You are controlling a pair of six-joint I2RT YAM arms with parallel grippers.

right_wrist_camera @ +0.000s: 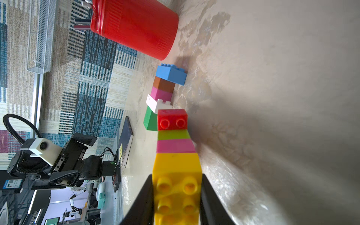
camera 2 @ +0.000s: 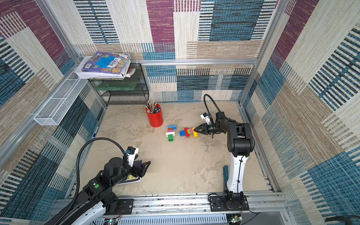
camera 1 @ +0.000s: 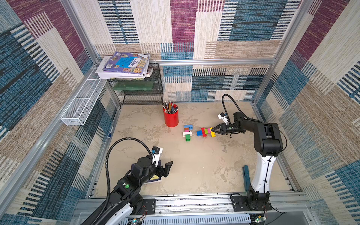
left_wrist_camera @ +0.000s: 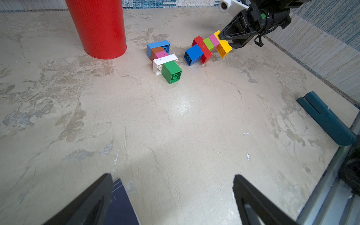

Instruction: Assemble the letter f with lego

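Note:
Two rows of joined bricks lie on the table. The left one runs blue (left_wrist_camera: 165,45), brown, pink, white (camera 1: 187,133), green (left_wrist_camera: 171,71). The right one runs blue (left_wrist_camera: 193,54), red (right_wrist_camera: 172,118), lime, pink, yellow (right_wrist_camera: 176,165). My right gripper (camera 1: 214,130) is at the yellow end, its fingers around the yellow brick; whether they press on it I cannot tell. My left gripper (camera 1: 167,167) stands open near the front left, nothing between its fingers.
A red pen cup (camera 1: 171,118) stands behind the bricks. A teal object (camera 1: 246,178) lies at the front right, a dark book (left_wrist_camera: 121,204) under the left gripper. The front middle of the table is clear.

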